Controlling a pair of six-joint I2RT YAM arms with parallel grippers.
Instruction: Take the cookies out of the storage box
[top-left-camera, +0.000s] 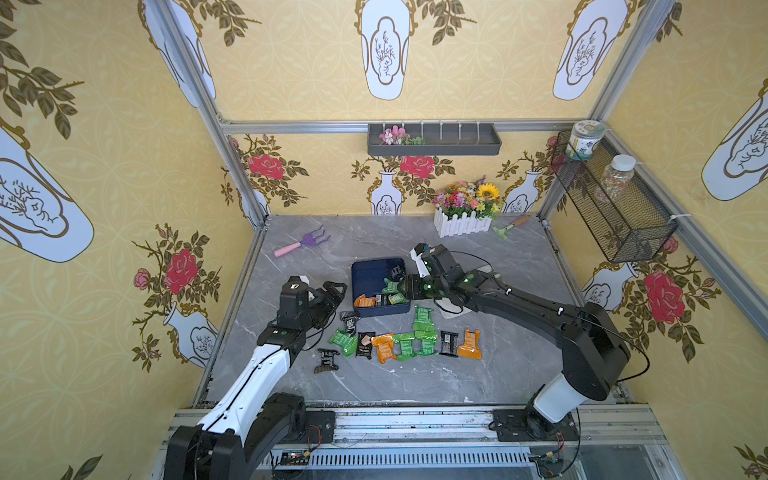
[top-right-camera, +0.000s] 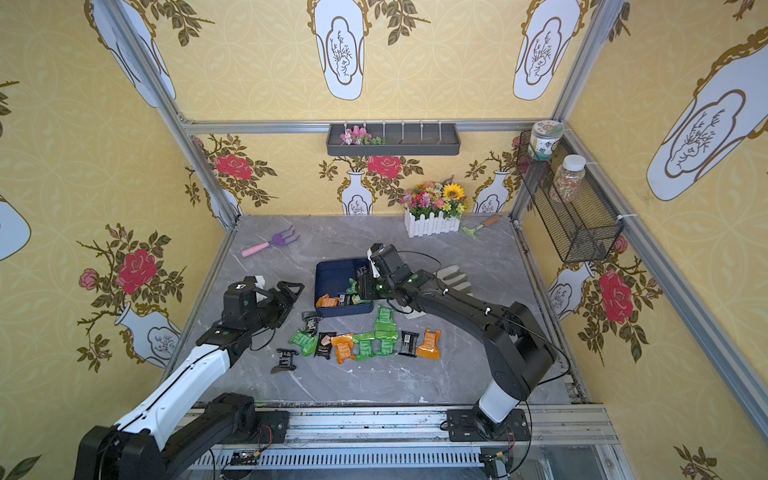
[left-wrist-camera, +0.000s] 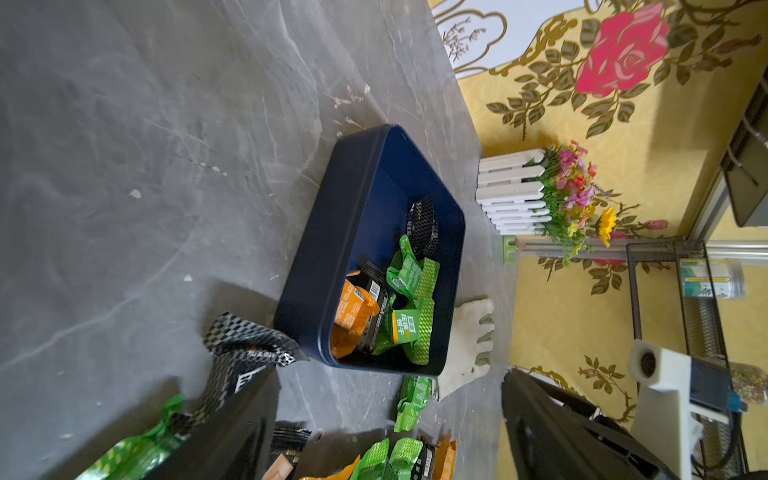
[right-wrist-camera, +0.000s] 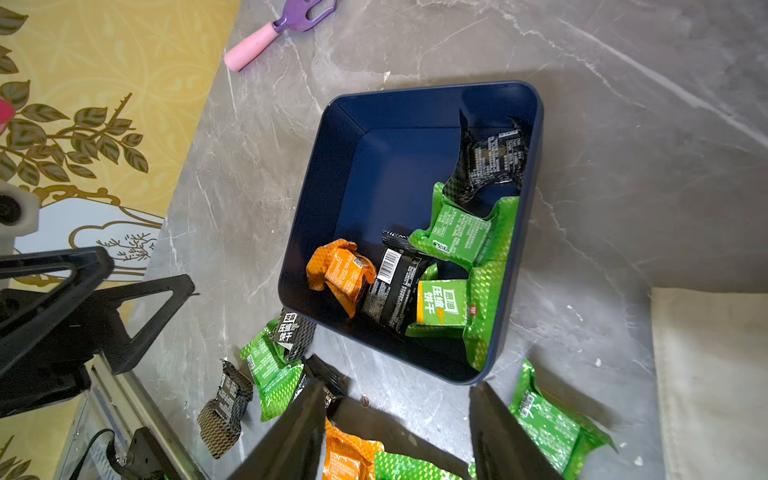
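The navy storage box (right-wrist-camera: 384, 160) holds wrapped cookies: an orange one (right-wrist-camera: 344, 272), black ones (right-wrist-camera: 392, 284) and green ones (right-wrist-camera: 460, 236). My right gripper hangs open at the box's right front, looking down into it, with nothing between its fingers. My left gripper is open to the left of the box, also empty, facing it. More cookie packs (top-left-camera: 384, 345) in orange, green and black lie loose on the grey table in front of the box.
A white glove (left-wrist-camera: 460, 344) lies right of the box, partly under my right arm. A pink-handled fork (top-left-camera: 284, 249) and a flower planter (top-left-camera: 461, 224) stand or lie at the back. The back left of the table (top-left-camera: 320, 232) is mostly clear.
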